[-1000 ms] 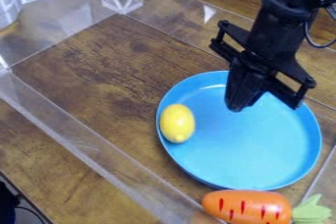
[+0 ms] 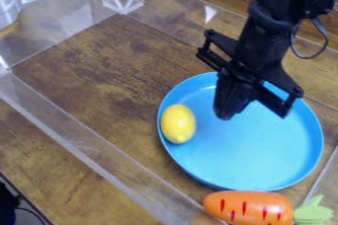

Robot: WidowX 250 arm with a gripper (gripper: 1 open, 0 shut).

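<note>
A blue plate (image 2: 251, 152) lies on the wooden surface, with a yellow egg-shaped object (image 2: 177, 123) at its left side. My black gripper (image 2: 227, 103) hangs above the back part of the plate, up and to the right of the yellow object and apart from it. It looks shut, with nothing seen between its fingers. An orange toy carrot (image 2: 251, 207) with a green top lies in front of the plate.
Bare wood (image 2: 93, 66) fills the left and back of the scene. Clear plastic edging runs along the left side and lower left, and dark cables show at the bottom left corner.
The gripper has moved left over the plate, toward the side with the yellow object. The plate, yellow object and carrot have not visibly moved.
</note>
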